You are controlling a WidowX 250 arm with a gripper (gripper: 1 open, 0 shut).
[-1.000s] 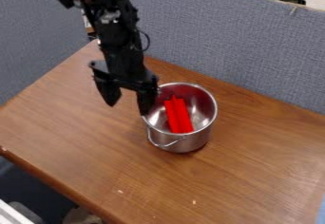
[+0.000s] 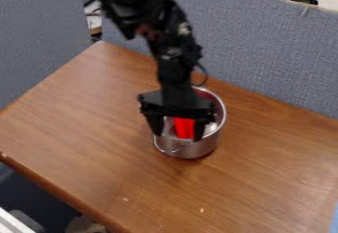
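A steel pot [image 2: 189,148] with a wire handle stands on the wooden table [image 2: 93,148], right of center. A red object [image 2: 184,128] is inside it, partly hidden by the arm. The black gripper [image 2: 179,114] hangs over the pot's mouth, its fingers open around the upper part of the red object; whether they touch it is unclear.
Grey padded partitions [image 2: 264,49] line the back and left of the table. The table's left and right areas are bare. A dark gap lies beyond the front-left edge.
The arm has moved right, from left of the pot to over it, and now covers part of the red object. The pot looks unmoved.
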